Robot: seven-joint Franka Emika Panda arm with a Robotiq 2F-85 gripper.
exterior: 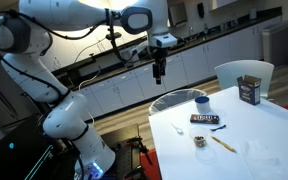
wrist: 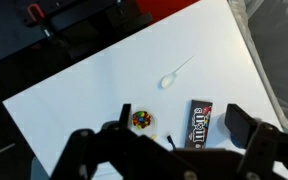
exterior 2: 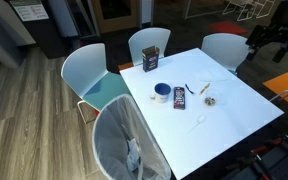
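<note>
High above the near end of the white table hangs my gripper (exterior: pixel 158 75), open, with nothing between its fingers; it is far from every object. In the wrist view, a small cup of colourful candies (wrist: pixel 141 120) lies near the left finger. A dark M&M's box (wrist: pixel 198 125) lies flat between the two fingers as seen from above. The white spoon (wrist: pixel 170 79) rests further up that view. A dark blue mug (exterior 2: pixel 163 93) stands by the candy box. A yellow pencil (exterior: pixel 224 145) and a small blue utensil (exterior: pixel 218 128) also lie on the table.
A dark carton (exterior: pixel 249 90) stands upright at the table's far side. Beside one table edge is a bin with a clear liner (exterior 2: pixel 124 125). White chairs (exterior 2: pixel 89 72) surround the table (exterior 2: pixel 219 135), whose surface has wide bare areas.
</note>
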